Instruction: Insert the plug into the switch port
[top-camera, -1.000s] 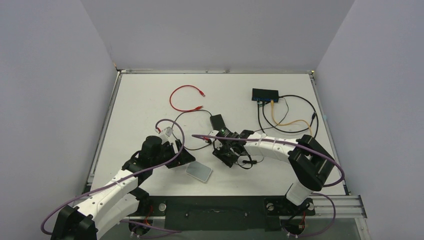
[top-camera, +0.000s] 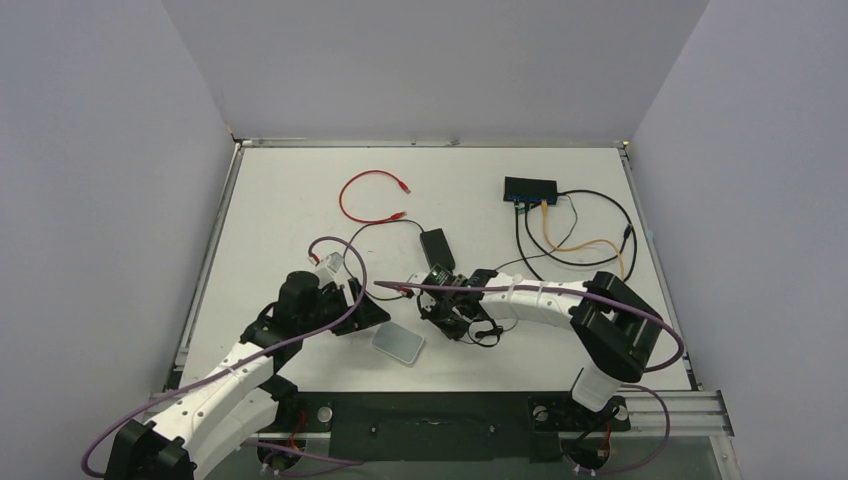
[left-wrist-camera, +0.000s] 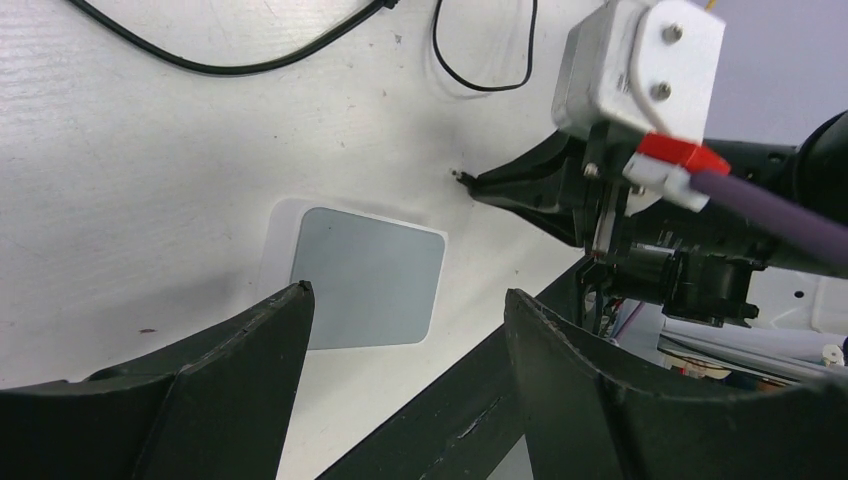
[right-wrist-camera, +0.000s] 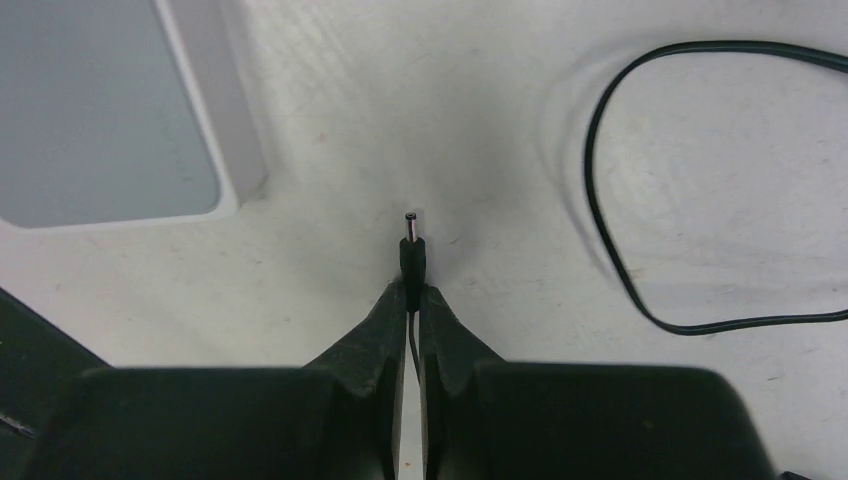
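A slim black plug (right-wrist-camera: 412, 262) with a bare metal tip points forward from my right gripper, whose fingers are closed around it in the right wrist view. Its thin cable trails back between them. In the left wrist view the plug (left-wrist-camera: 462, 178) is just above or on the table, to the right of a small white box with a grey top (left-wrist-camera: 368, 275), apart from it. My left gripper is open, its fingers spread either side of the box's near part with nothing held. No port shows on the box's visible faces.
A black box (top-camera: 530, 190) with several cables stands at the back right. A black adapter (top-camera: 437, 249) and its cable lie mid-table; a red cable (top-camera: 345, 195) curls behind. Bare table surrounds the white box.
My right arm has shifted a little left and toward the front, bringing its gripper closer to the white box. The left arm and the box stay put.
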